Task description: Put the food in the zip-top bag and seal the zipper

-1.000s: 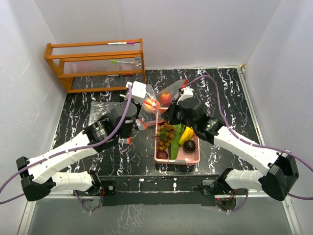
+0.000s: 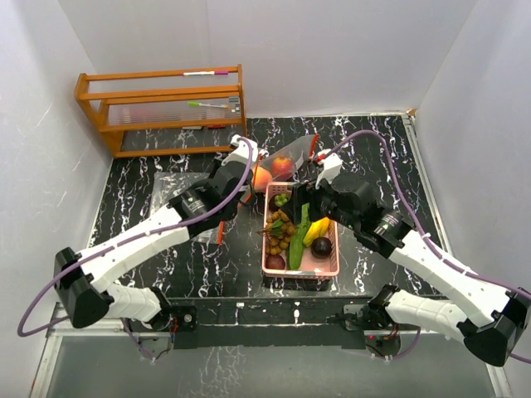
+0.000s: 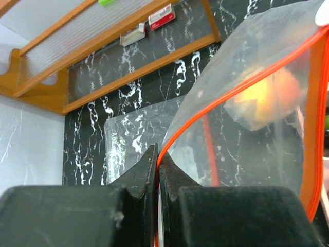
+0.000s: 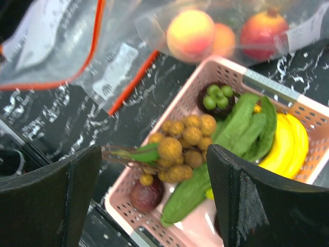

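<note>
My left gripper is shut on the orange zipper edge (image 3: pixel 236 87) of a clear bag, which hangs up and spread in the left wrist view. My right gripper stands open above the pink basket (image 4: pixel 236 72) of longans (image 4: pixel 193 135), bananas (image 4: pixel 288 149), green vegetables (image 4: pixel 187 200) and dark round fruit (image 2: pixel 321 247). Behind the basket, peaches (image 4: pixel 189 32) and a red fruit (image 4: pixel 262 36) lie in another clear bag. A flat bag (image 3: pixel 128 139) lies on the counter at left.
A wooden rack (image 2: pixel 158 148) with pens stands at the back left. Bare marble counter (image 2: pixel 382 257) shows to the right of the basket. Walls close in both sides.
My right gripper has moved right, away from the bag's edge, and is now over the basket. The left arm has swung slightly rightward with the bag's edge in its gripper.
</note>
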